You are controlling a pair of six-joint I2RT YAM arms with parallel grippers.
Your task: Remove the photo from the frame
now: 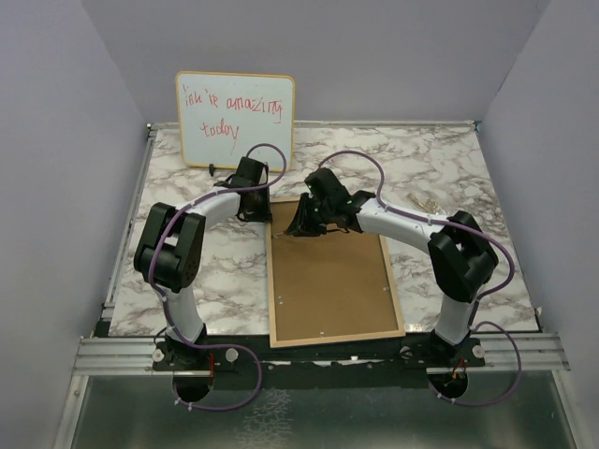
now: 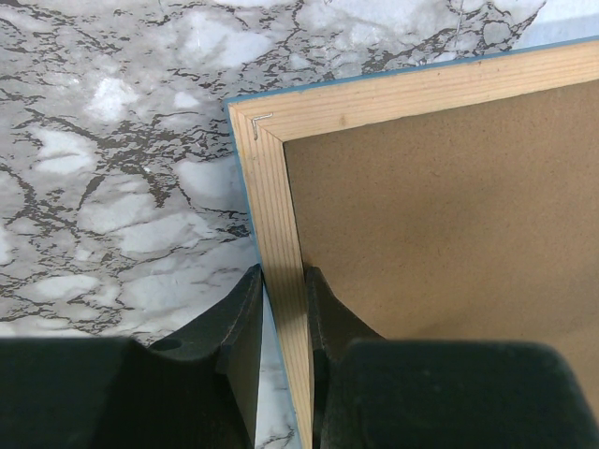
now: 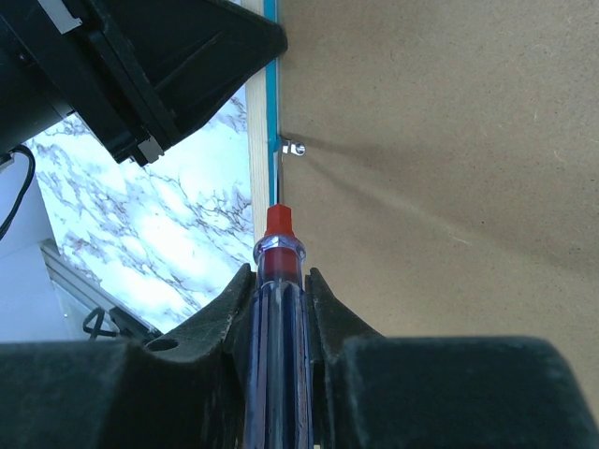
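Note:
The wooden photo frame lies face down, its brown backing board upward. Near its upper left corner, my left gripper is shut on the frame's left rail, one finger either side. My right gripper is shut on a screwdriver with a clear handle and red collar. The thin shaft of the screwdriver runs to the inner edge of the left rail, beside a small metal tab that sticks out over the board. Whether the tip touches the tab I cannot tell.
A whiteboard with red writing stands at the back left. Several more small metal tabs show along the frame's inner edges. A small clear packet of bits lies on the marble table to the right of the frame.

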